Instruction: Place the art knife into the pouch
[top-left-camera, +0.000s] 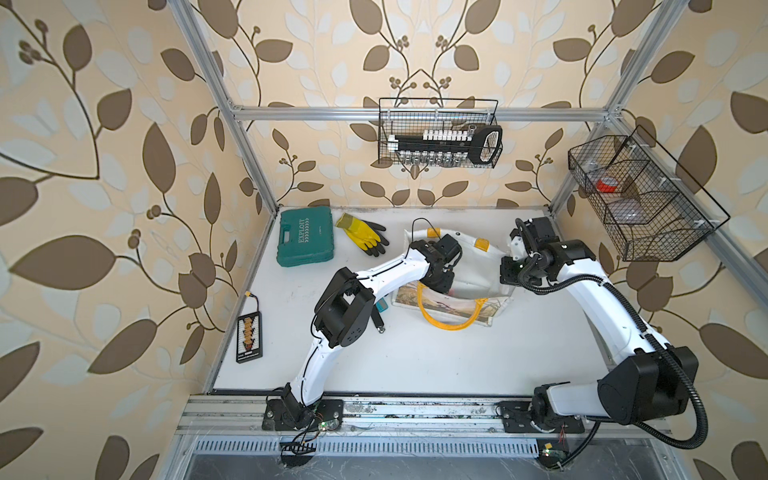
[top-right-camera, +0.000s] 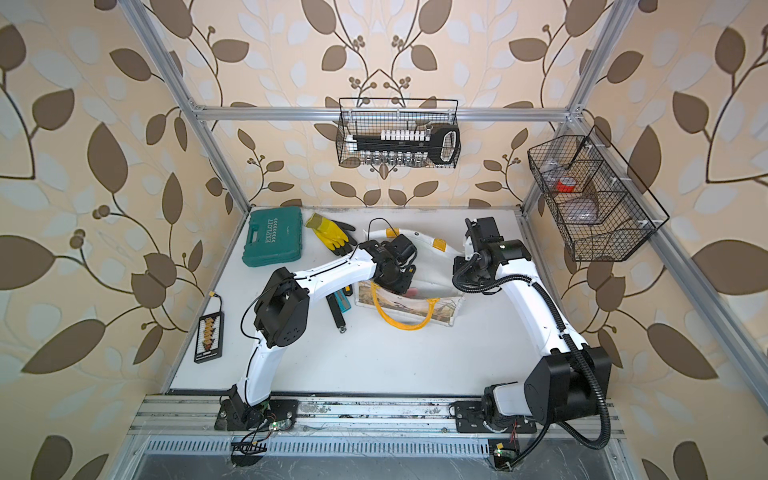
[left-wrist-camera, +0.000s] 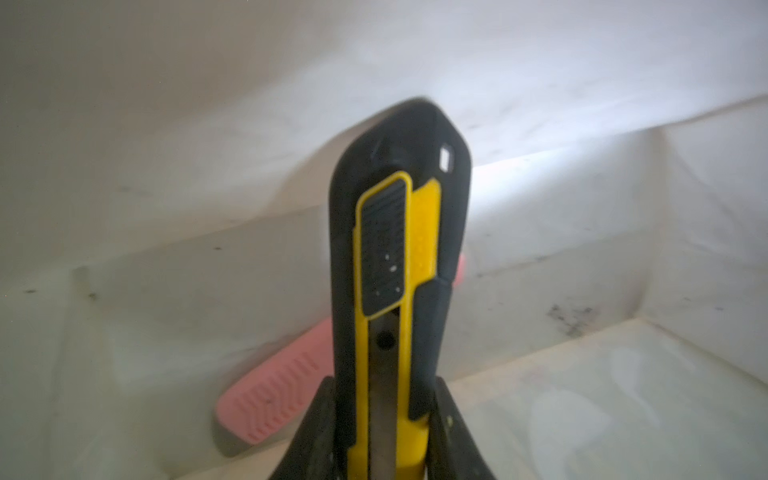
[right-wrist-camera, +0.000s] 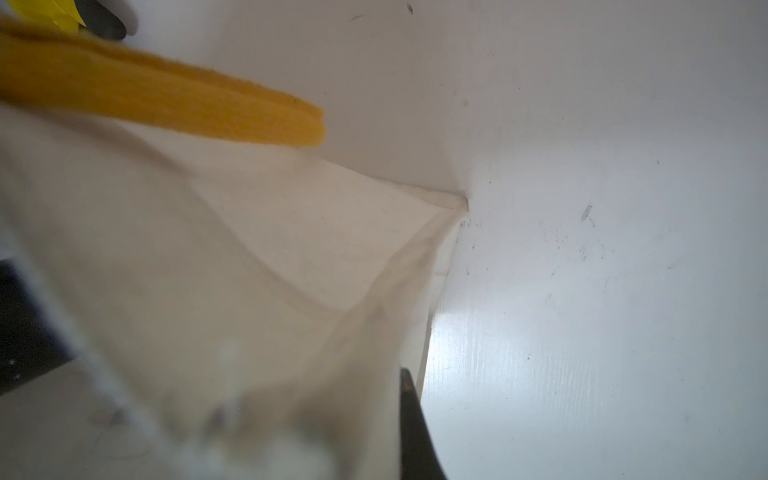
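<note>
The art knife (left-wrist-camera: 384, 336), black and yellow, stands lengthwise in the left wrist view with my left gripper shut on its lower end. Behind it are the pale inner walls of the pouch (left-wrist-camera: 560, 232), so the knife is inside or over the opening. From above, the pouch (top-left-camera: 448, 302) is a white bag with orange handles, its mouth spread open. My left gripper reaches into its left part. My right gripper (top-left-camera: 509, 276) is shut on the bag's right rim; in the right wrist view cloth hides one finger, and the other finger (right-wrist-camera: 417, 432) shows outside.
A pink object (left-wrist-camera: 272, 384) lies in the pouch. Left of the bag are a black-handled tool (top-right-camera: 336, 313), yellow gloves (top-left-camera: 361, 234), a green case (top-left-camera: 305, 237) and a small dark tray (top-left-camera: 249, 336). Wire baskets (top-left-camera: 438, 136) hang on the frame. The front table is mostly clear.
</note>
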